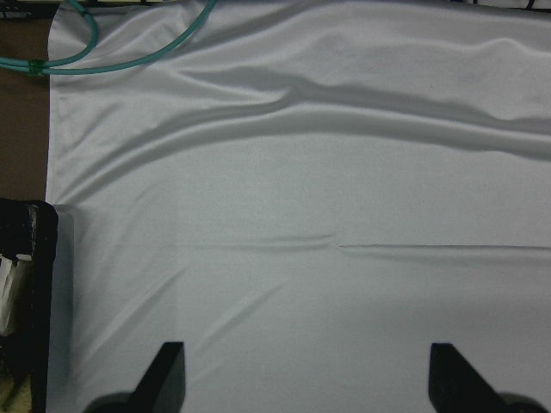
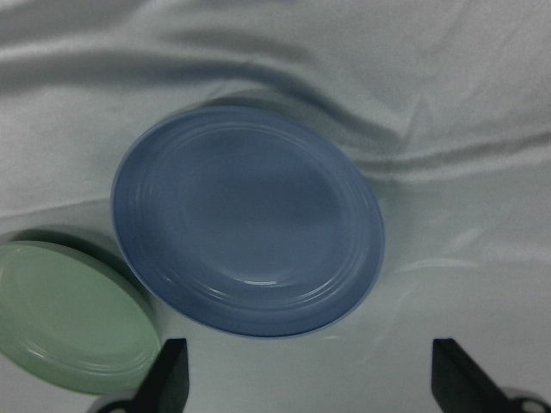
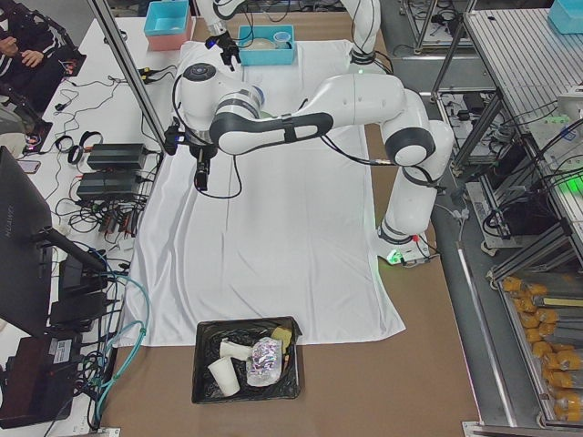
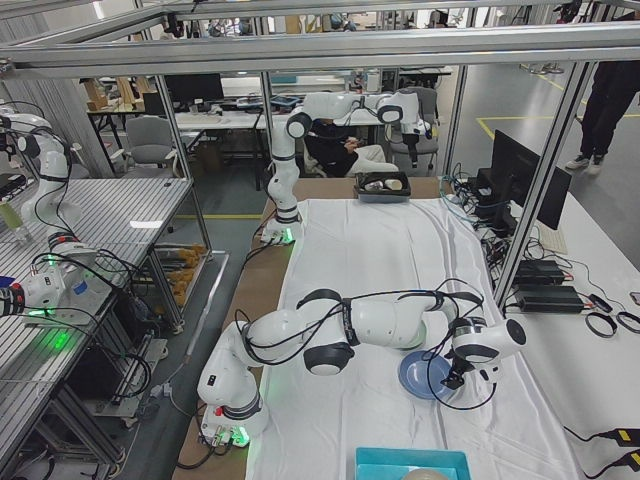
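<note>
My left gripper stands open over the white cloth (image 1: 301,189), with nothing between its fingers. In the left camera view it hangs at the cloth's left side. My right gripper is open above a blue plate (image 2: 247,219) and a green plate (image 2: 73,314), both lying on the cloth, the green one beside the blue at lower left in the right wrist view. In the right camera view the green plate is partly hidden behind the arm.
A black lined bin (image 3: 205,364) with white cups and crumpled packaging sits at one end of the table. A blue box (image 4: 410,455) holding dishes stands at the other end. Cables and a monitor (image 3: 23,255) line the side. The cloth's middle is clear.
</note>
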